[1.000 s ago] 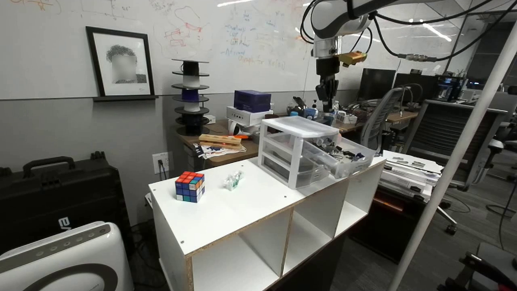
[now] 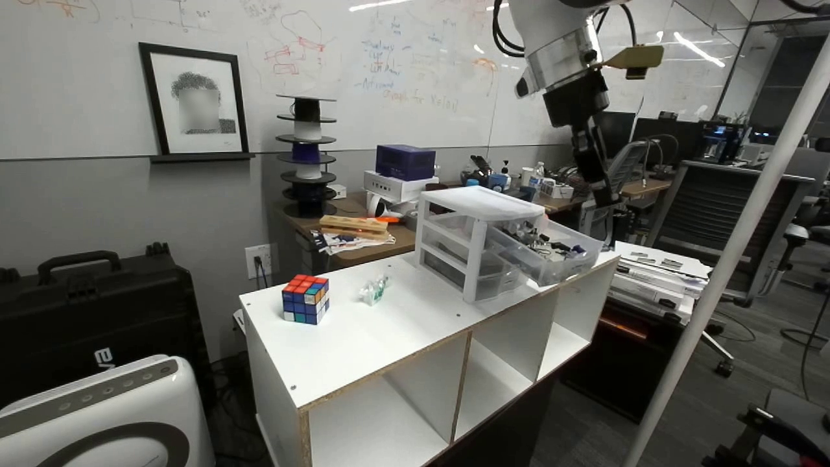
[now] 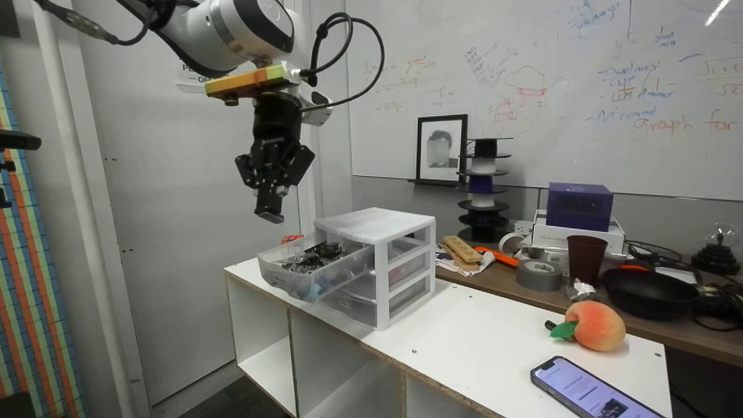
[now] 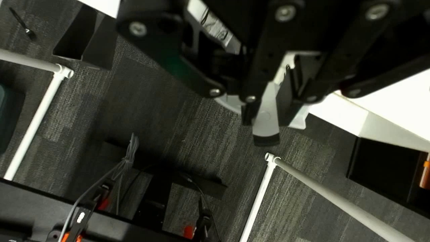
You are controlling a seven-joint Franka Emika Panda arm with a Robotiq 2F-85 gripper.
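My gripper (image 3: 269, 213) hangs over the pulled-out top drawer in exterior view 2, its fingers pointing down. In the wrist view the gripper is shut on a small pale grey piece (image 4: 266, 114) with a dark end; what it is cannot be made out. The clear top drawer (image 3: 306, 282) of the white drawer unit (image 3: 381, 224) holds a jumble of dark small parts (image 3: 313, 258). Exterior view 1 shows the gripper (image 2: 609, 201) above and behind that drawer (image 2: 564, 268), clear of it.
On the white shelf (image 2: 389, 342) stand a Rubik's cube (image 2: 305, 299) and a crumpled clear packet (image 2: 374, 290). Exterior view 2 shows a peach (image 3: 595, 326) and a phone (image 3: 592, 393) on the shelf. A white pole (image 2: 727, 268) rises at the right.
The arm has swung right and nearer in exterior view 1, and the gripper is now tilted. The drawer unit and cube have stayed put.
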